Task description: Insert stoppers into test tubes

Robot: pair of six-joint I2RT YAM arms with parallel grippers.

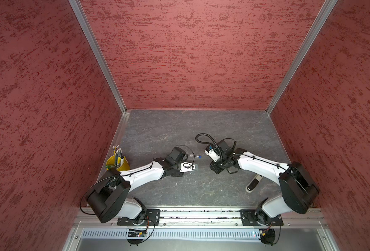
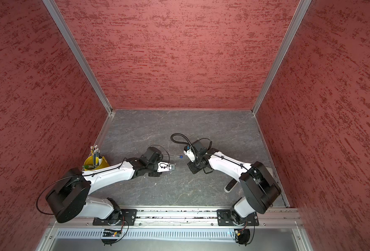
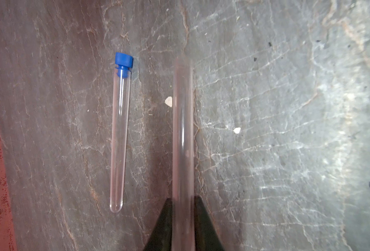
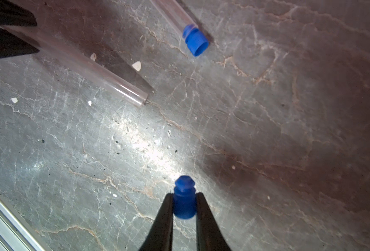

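Note:
An open-topped clear test tube [image 3: 183, 125] is held level in my left gripper, shut on it, its mouth pointing toward my right gripper. My right gripper is shut on a blue stopper [image 4: 184, 188], its narrow end upward in the right wrist view, below and right of the held tube's mouth [image 4: 139, 98]. A second tube [image 3: 119, 138] with a blue stopper [image 3: 124, 59] in it lies on the table beside the held tube, also seen between the arms in the top views.
A yellow cup [image 1: 122, 165] with pens stands at the left edge. A black-and-grey object [image 1: 254, 183] lies near the front right under the right arm. The back of the grey table [image 1: 197, 121] is clear.

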